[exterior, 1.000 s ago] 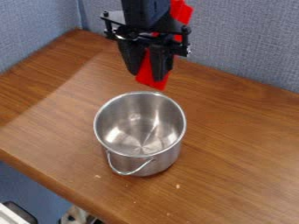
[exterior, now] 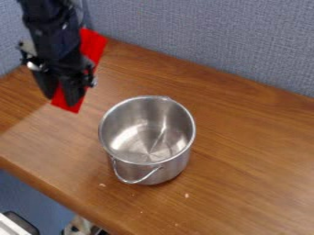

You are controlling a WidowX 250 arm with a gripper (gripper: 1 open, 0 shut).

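My dark gripper (exterior: pixel 59 73) is at the upper left, shut on a red object (exterior: pixel 91 44) that shows behind it and below its fingers. The object's exact shape is partly hidden by the gripper. To the lower right, a steel pot (exterior: pixel 146 161) with a wire handle stands upright on the wooden table, and the part of its inside in view is empty. The gripper is raised above and to the left of the pot, apart from it.
The wooden table (exterior: pixel 245 165) is clear to the right of the pot and at the back. A grey padded wall (exterior: pixel 221 41) runs behind it. The table's left edge drops to a blue surface at the lower left.
My gripper has swept leftward, from behind and above the pot to the table's upper left, carrying the red object with it. The pot has not moved.
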